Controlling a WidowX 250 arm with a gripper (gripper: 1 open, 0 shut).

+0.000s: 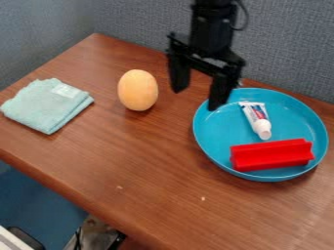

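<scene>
The black gripper (198, 84) hangs open above the table, just behind the plate's left side, with nothing visible between its fingers. A blue plate (212, 127) on the right holds a white toothpaste tube (257, 119) and a red block-like object (269, 153) at its front. An orange egg-shaped object (137, 90) stands left of the gripper. A folded pale cloth (47, 107) lies at the table's left.
The wooden table (156, 186) is clear in the front middle. Grey padded walls line the back and left. The table's edge runs along the lower left.
</scene>
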